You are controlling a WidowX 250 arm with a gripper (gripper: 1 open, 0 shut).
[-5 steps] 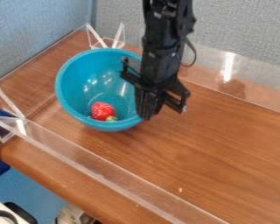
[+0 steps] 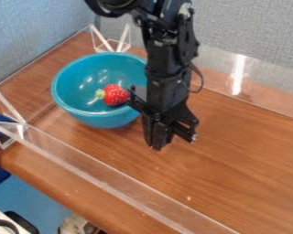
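A black gripper (image 2: 157,137) hangs at the centre of the camera view, just to the right of a light-blue bowl (image 2: 76,82), its tips low over the wooden table. Whether its fingers are open or shut is hard to tell. A red strawberry (image 2: 116,96) with a green top sits inside the bowl, partly behind the gripper's housing.
Clear plastic strips (image 2: 136,192) run along the table's near edge. White wire frames stand at the left and back. The wooden table (image 2: 234,164) is bare on the right. Grey padded walls enclose the back and left.
The gripper has moved slightly left and down. The bowl has shifted slightly to the left, and the strawberry has shifted about within it.
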